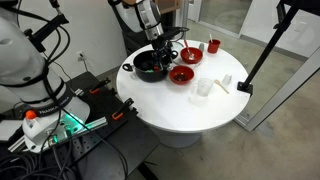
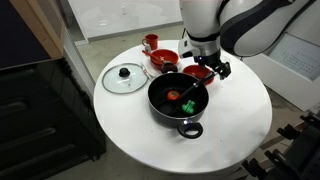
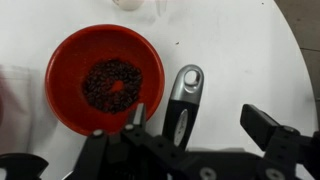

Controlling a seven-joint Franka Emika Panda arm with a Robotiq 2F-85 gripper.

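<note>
My gripper is open, one black finger on each side of a utensil's grey-and-black handle. The handle's looped end points away from the gripper; its other end is hidden beneath the gripper. A black pot stands below and beside the gripper, the utensil leaning over its rim. Inside the pot lie a red piece and a green piece. Close to the pot is a red bowl, holding small dark beans or beads in the wrist view. Whether the fingers touch the handle is unclear.
A glass lid lies flat beside the pot. Another red bowl and a red mug stand farther back. A clear cup is near the table's right side. The front of the white table is clear.
</note>
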